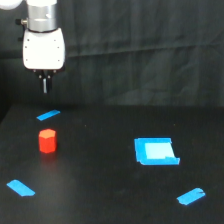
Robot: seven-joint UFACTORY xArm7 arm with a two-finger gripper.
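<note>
High at the upper left, the white robot hand hangs with its gripper pointing down. Its thin dark fingertips appear close together, but at this size I cannot tell whether they are open or shut, and no object shows at them. A red hexagonal block rests on the black table below and nearer the camera, clear of the gripper. To the right, a white square bordered with blue tape lies flat on the table, with nothing on it.
Strips of blue tape mark the table: one at the back left, one at the front left and one at the front right. A dark curtain hangs behind. Between the block and the white square the table is bare.
</note>
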